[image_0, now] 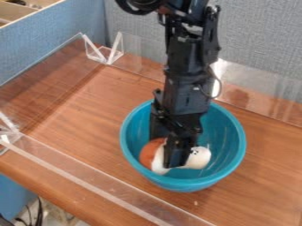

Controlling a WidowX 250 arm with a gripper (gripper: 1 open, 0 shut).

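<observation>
A teal plastic bowl (224, 141) sits on the wooden table. The black arm reaches down into it, and its gripper (177, 152) is low inside, shut on a white object (193, 160), which looks rounded. An orange and white round object (153, 152) lies at the left of the bowl, partly behind the gripper. The fingertips are partly hidden, so exactly where they touch is hard to see.
Clear plastic barriers with white corner brackets (104, 51) edge the table (83, 115). The table left of the bowl is bare. A grey fabric wall stands behind, and cables show at the lower left.
</observation>
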